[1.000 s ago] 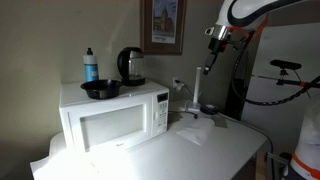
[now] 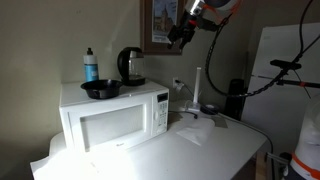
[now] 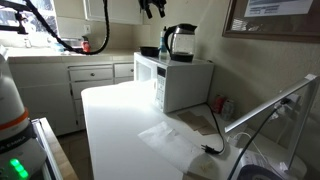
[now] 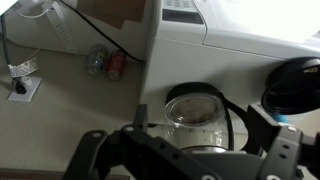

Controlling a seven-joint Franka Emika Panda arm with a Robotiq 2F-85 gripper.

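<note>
My gripper [image 2: 177, 44] is high above the counter, open, with nothing between its fingers. In exterior view 1 it hangs up and to the right of the glass-and-black kettle [image 2: 131, 66], clear of it. The kettle stands on the right part of the white microwave's top [image 2: 112, 121]. Exterior view 2 shows the gripper [image 3: 154, 12] above the kettle [image 3: 181, 43]. Looking down in the wrist view, the kettle [image 4: 194, 108] appears between the open fingers, well below them; the gripper body hides its lower part.
A black pan [image 2: 101, 89] and a blue bottle [image 2: 90, 67] share the microwave top. A white sheet [image 2: 198, 131] lies on the counter [image 2: 190, 155]. Behind the microwave, two cans [image 4: 116, 65] show in the wrist view. A framed picture [image 2: 162, 20] hangs on the wall.
The gripper has moved left and up in exterior view 1, toward the kettle's side. The kettle, pan and microwave have not moved.
</note>
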